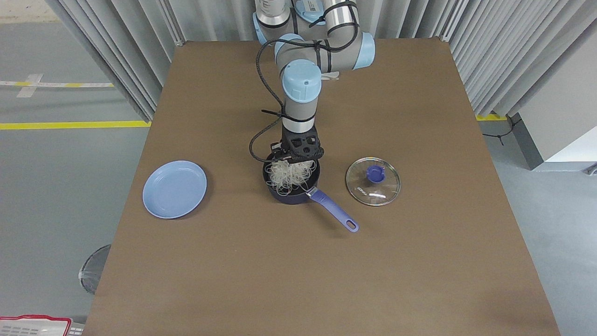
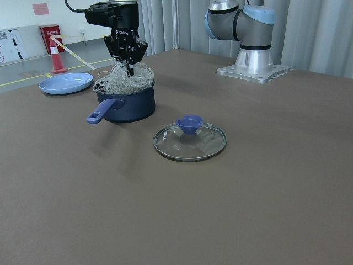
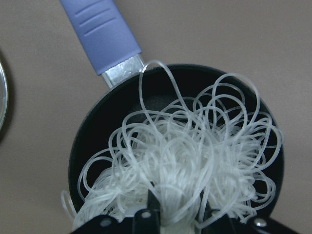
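A dark blue saucepan with a blue handle holds a tangled bundle of white noodle-like strands. My gripper is down at the saucepan's opening, and the strands run up between its fingers, which are mostly hidden by them in the wrist view and the left view. It appears shut on the strands, though the fingertips themselves are hard to see.
A glass lid with a blue knob lies right of the saucepan in the front view. A blue plate lies to the left. The table's front half is clear.
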